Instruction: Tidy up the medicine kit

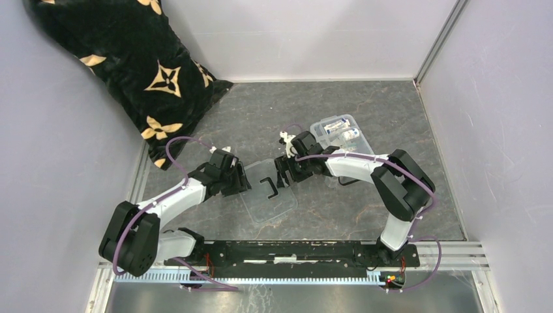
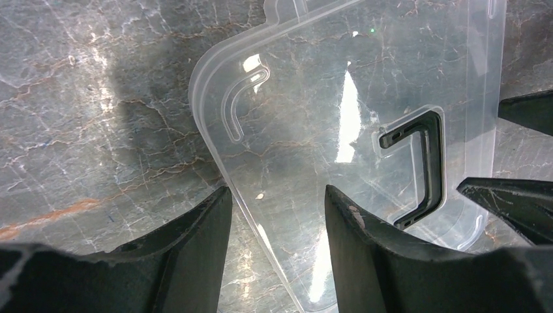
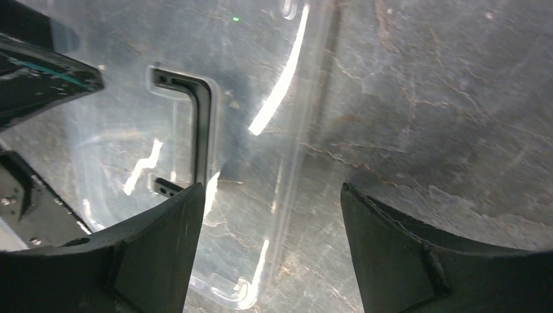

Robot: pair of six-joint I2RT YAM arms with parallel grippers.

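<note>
A clear plastic lid [image 1: 267, 207] with a black handle [image 2: 430, 163] lies on the grey stone surface. My left gripper [image 1: 242, 177] is at its left edge; in the left wrist view its fingertips [image 2: 277, 195] straddle that side, though whether they pinch the rim is hard to tell. My right gripper [image 1: 282, 171] stands open over the lid's right edge, with the edge between its fingers in the right wrist view [image 3: 267, 189].
A clear box [image 1: 362, 140] with white medicine items sits at the back right, partly under the right arm. A black patterned cushion [image 1: 156, 98] leans at the back left. The back middle of the surface is free.
</note>
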